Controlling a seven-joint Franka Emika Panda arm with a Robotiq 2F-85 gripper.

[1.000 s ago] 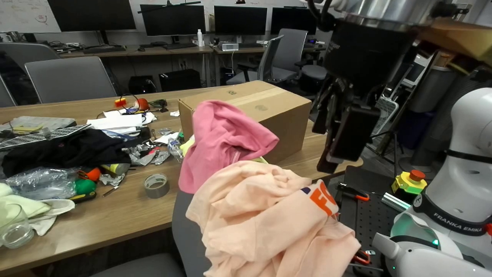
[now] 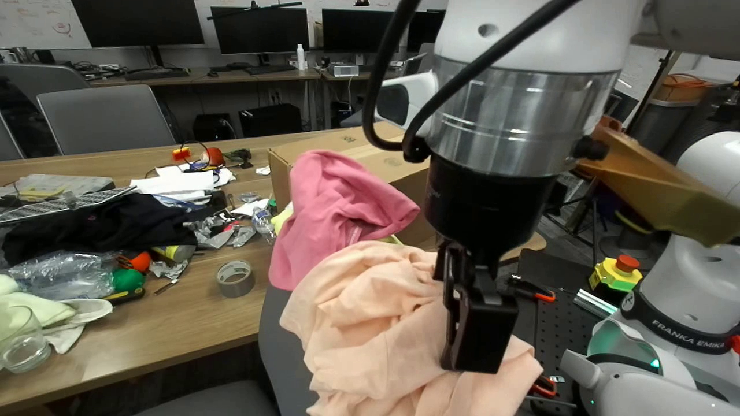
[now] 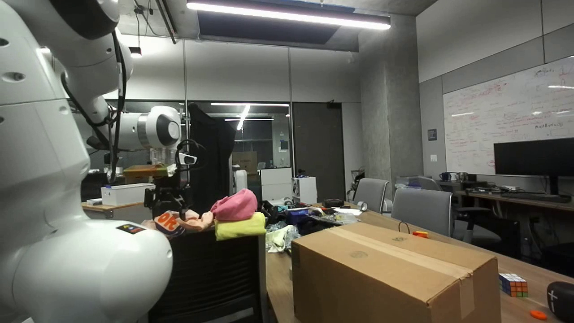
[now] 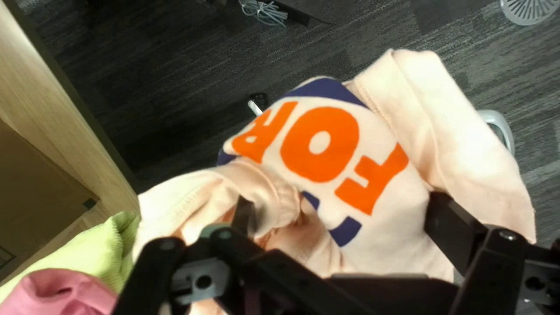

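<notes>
A peach garment (image 2: 374, 312) with orange and navy lettering lies bunched over the grey chair back. My gripper is open, its two fingers set wide on either side of the garment's printed part in the wrist view. One finger (image 4: 244, 215) is by a fold at left, the other (image 4: 451, 220) against the cloth at right. Whether cloth is pressed by either finger, I cannot tell. Beside it, a pink cloth (image 2: 333, 208) sits over a yellow-green cloth (image 3: 240, 227).
A closed cardboard box (image 3: 387, 258) stands on the wooden table (image 2: 201, 305). Tape (image 2: 236, 278), a drinking glass (image 2: 22, 340), plastic wrap and dark cloth clutter its left side. A yellow emergency-stop button box (image 2: 615, 273) is near the robot base.
My gripper has come down and to the left in exterior view 1, from above the garment to right at it, covering its lettering there. The cloths have not visibly moved.
</notes>
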